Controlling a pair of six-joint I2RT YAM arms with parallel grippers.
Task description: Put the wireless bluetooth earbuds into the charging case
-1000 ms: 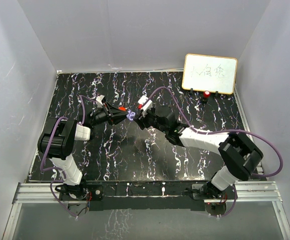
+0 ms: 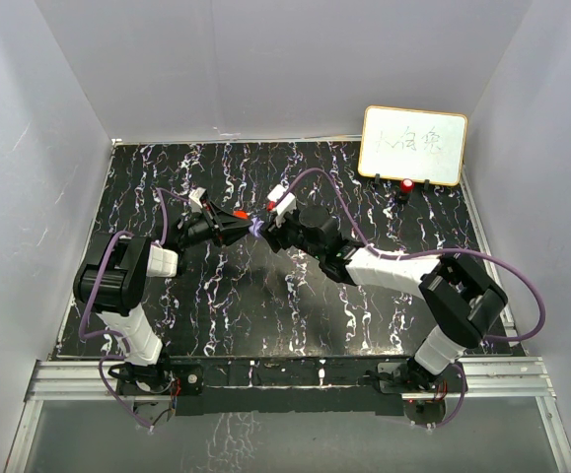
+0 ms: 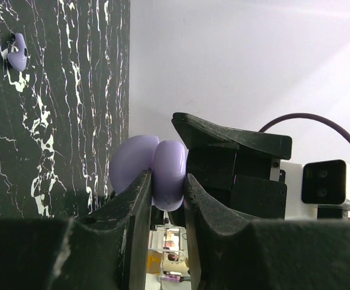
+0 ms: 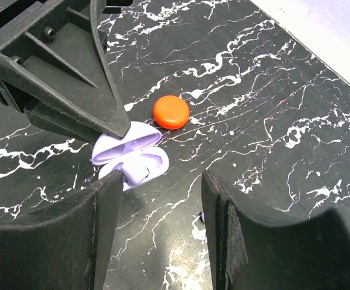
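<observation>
The purple charging case [image 3: 129, 163] stands with its lid up, and my left gripper is shut on it. In the right wrist view, the case's pale inside [image 4: 160, 158] faces me, with an earbud [image 4: 136, 171] in the slotted part; how deep it sits cannot be told. My right gripper is part open in front of the case. Its left finger [image 4: 105, 199] overlaps the case's near end, close to that earbud, while nothing shows between the fingers. Another purple earbud [image 3: 17, 54] lies on the table.
An orange round object [image 4: 171, 112] lies on the dark marbled table [image 2: 236, 315] behind the case. A small whiteboard [image 2: 412, 145] and a red-topped item [image 2: 404, 189] stand at the back right. The table's front half is clear.
My right arm has shifted slightly left, its gripper staying close to the case. The left arm and the case have stayed in place.
</observation>
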